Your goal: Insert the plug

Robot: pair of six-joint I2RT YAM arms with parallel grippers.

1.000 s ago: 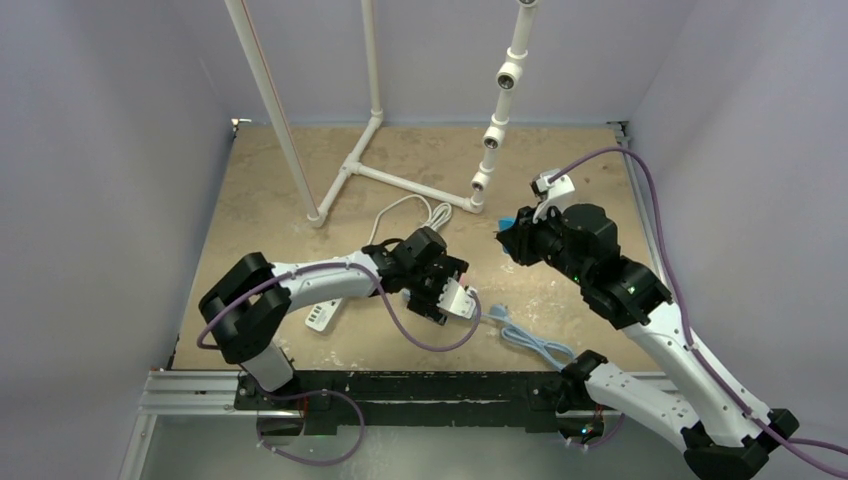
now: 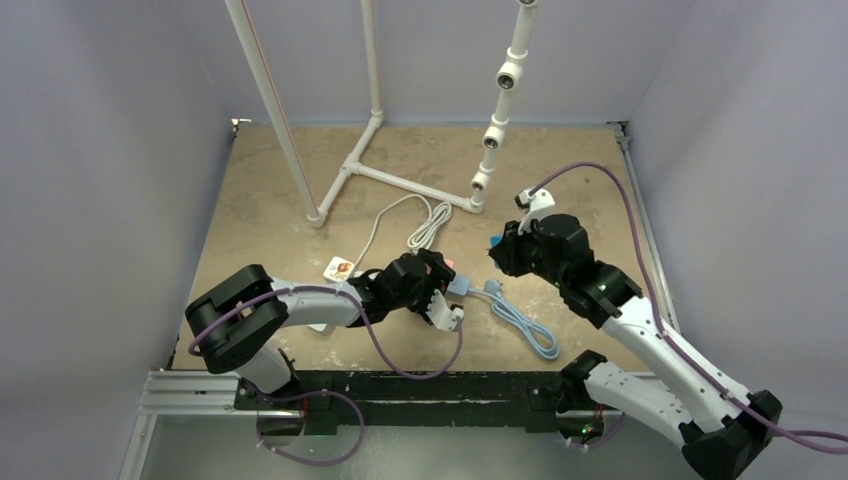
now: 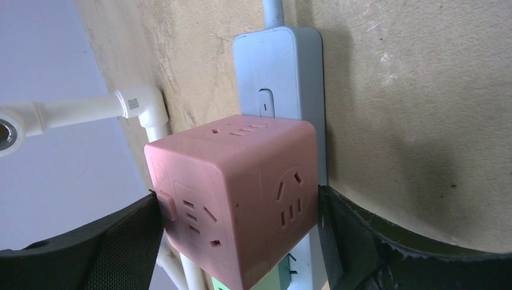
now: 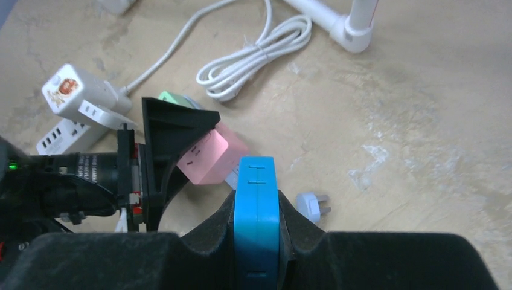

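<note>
In the left wrist view a pink cube socket (image 3: 241, 181) sits on a light blue power strip (image 3: 265, 66), a green block (image 3: 275, 278) below it. My left gripper has its fingers either side of the pink cube, open; contact is unclear. My right gripper holds a bright blue block (image 4: 256, 193) upright between its fingers, above the table right of the pink cube. A pale plug (image 4: 309, 206) lies on the table beyond it.
A white power strip (image 4: 60, 139) with a white cube adapter (image 4: 78, 96) and coiled white cable (image 4: 253, 60) lies at left and back. A white pipe frame (image 2: 410, 185) stands behind. Blue cable (image 2: 525, 325) lies at front right.
My left gripper has moved slightly left and turned. The right gripper has shifted left and down in the top view with the blue block, toward the pink cube.
</note>
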